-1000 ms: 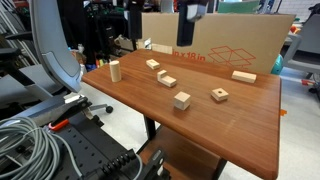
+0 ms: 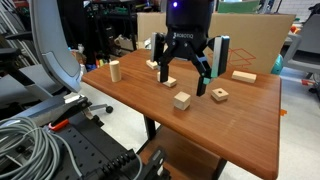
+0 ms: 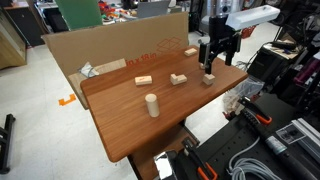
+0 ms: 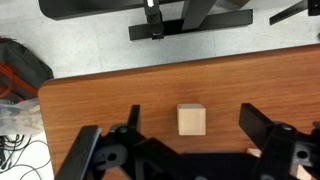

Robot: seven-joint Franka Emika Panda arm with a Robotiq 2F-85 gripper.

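A pale wooden cube point(image 2: 181, 101) sits on the brown table near its front edge; in the wrist view the same cube point(image 4: 192, 119) lies between the two fingers and a little toward the table's edge from them. My gripper point(image 2: 186, 92) is open wide above the table, its fingers apart with nothing held. One black finger point(image 4: 128, 138) shows left of the cube and the other to its right. In the second exterior view the cube point(image 3: 209, 78) stands below the gripper.
A flat block with a hole point(image 2: 219, 95) lies right of the cube. Other wooden pieces include an upright cylinder point(image 3: 152, 105), a stepped block point(image 3: 178, 79) and a rectangular block point(image 2: 244, 76). A cardboard panel point(image 3: 118, 45) stands along the back. The table's front right area is clear.
My gripper has come down toward the table, from high above to around the cube's level of view, with its fingers still apart. The cube and other blocks have not moved.
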